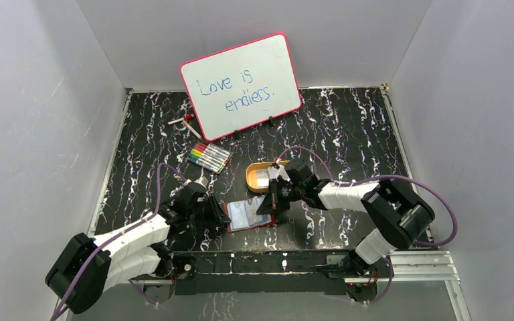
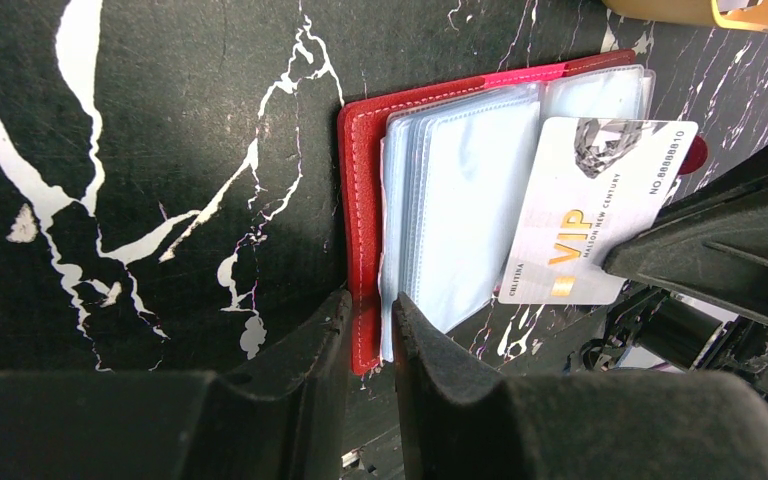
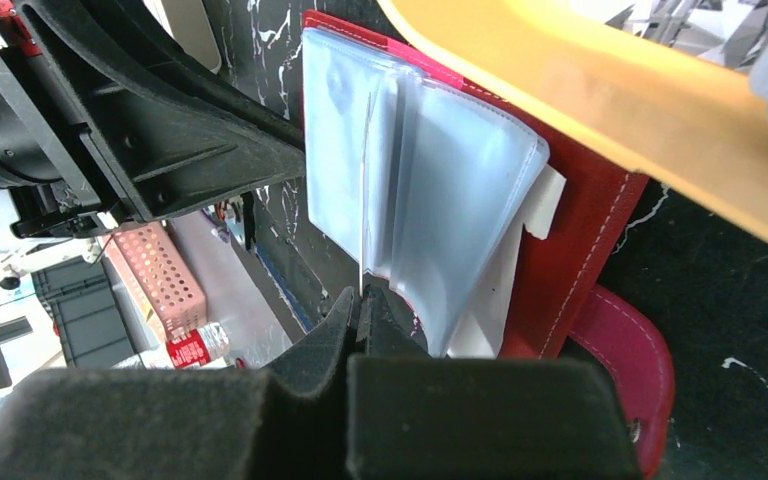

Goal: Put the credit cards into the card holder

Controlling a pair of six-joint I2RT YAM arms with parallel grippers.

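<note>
The red card holder [image 2: 362,200] lies opened on the table, its clear plastic sleeves [image 2: 460,190] spread out. My left gripper is shut on the holder's left edge. A silver VIP credit card [image 2: 590,210] is pinched in my right gripper, which is shut on it. In the right wrist view the card [image 3: 364,200] shows edge-on as a thin upright line over the sleeves. It overlaps the sleeves' right part in the left wrist view; whether its edge is inside a sleeve I cannot tell.
Just behind the holder stands a yellow tray [image 1: 251,175] with cards in it. A pack of colored markers [image 1: 209,157] lies at the back left, below the whiteboard [image 1: 241,87]. Bare table extends to the far right.
</note>
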